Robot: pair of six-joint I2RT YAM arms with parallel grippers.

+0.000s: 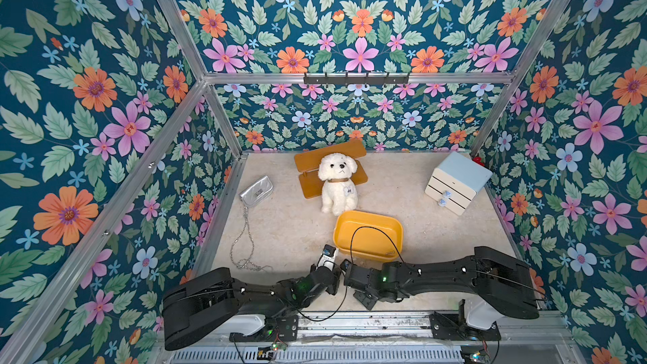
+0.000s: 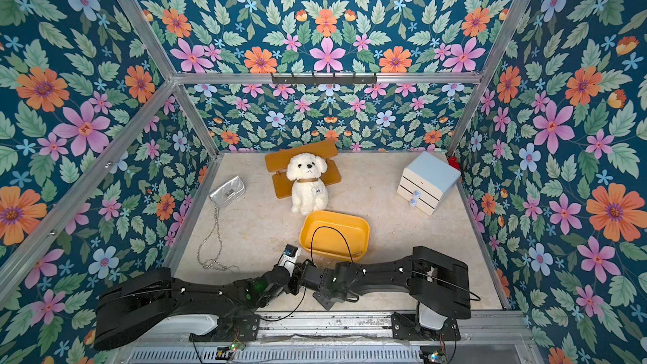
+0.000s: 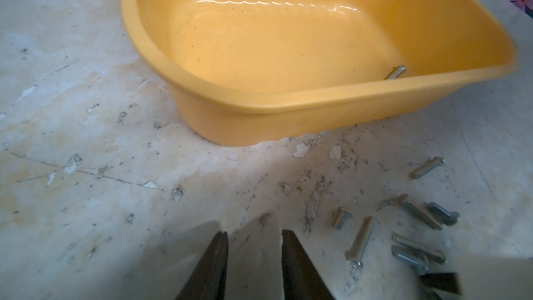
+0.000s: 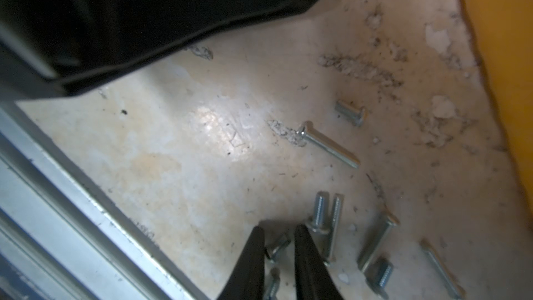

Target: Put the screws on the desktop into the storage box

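The yellow storage box (image 1: 368,219) sits at front centre; in the left wrist view one screw (image 3: 395,72) lies inside it. Several silver screws (image 3: 419,214) lie loose on the desktop before the box. My left gripper is low over the desktop left of them, part open with empty space between its fingers. My right gripper is down among the screws, with a screw (image 4: 277,247) between its narrowly spaced fingertips, shut on it.
A white plush dog (image 1: 337,188) sits in front of brown boards, behind the box. A silver chain bag (image 1: 256,192) lies left, a small drawer cabinet (image 1: 458,182) stands right. The arms are close together at the front.
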